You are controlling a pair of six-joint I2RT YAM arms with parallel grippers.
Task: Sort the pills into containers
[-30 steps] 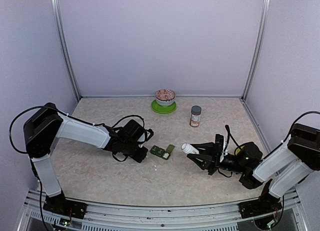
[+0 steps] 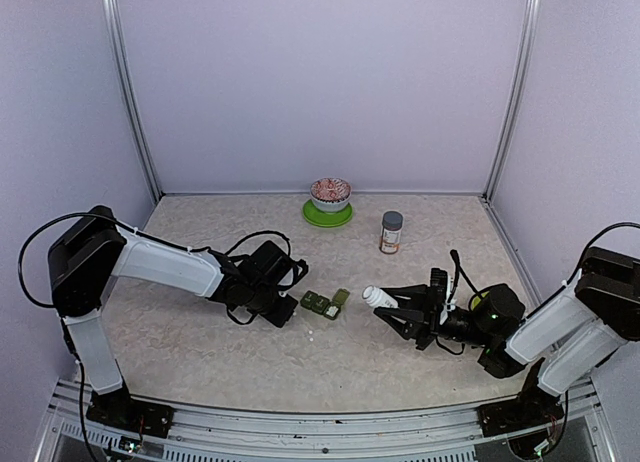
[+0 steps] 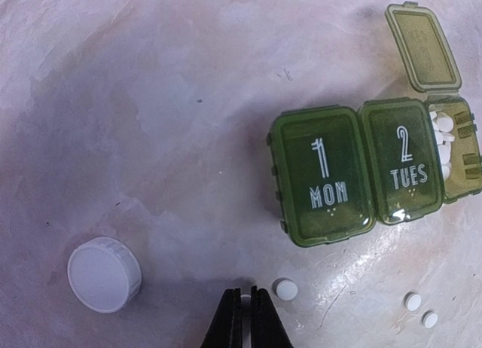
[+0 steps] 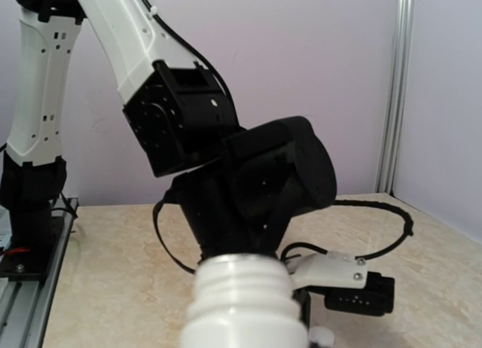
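A green pill organizer (image 2: 318,303) (image 3: 320,178) sits mid-table; its MON and TUES lids are closed, the third compartment (image 3: 461,163) is open with several white pills inside. Loose white pills (image 3: 286,289) (image 3: 413,301) lie in front of it; a white cap (image 3: 103,274) lies to their left. My left gripper is shut low over the table beside a pill; whether anything is between its tips is unclear. My right gripper (image 2: 395,312) is shut on a white pill bottle (image 2: 377,296) (image 4: 242,310), tilted, its mouth uncapped toward the left arm.
A bowl (image 2: 330,188) on a green plate (image 2: 328,220) stands at the back. A grey-lidded jar (image 2: 390,237) stands right of it. A yellow-green object is partly hidden behind the right arm. The front of the table is fairly clear.
My left wrist has moved very slightly in the top view. The right arm, bottle and organizer look unchanged.
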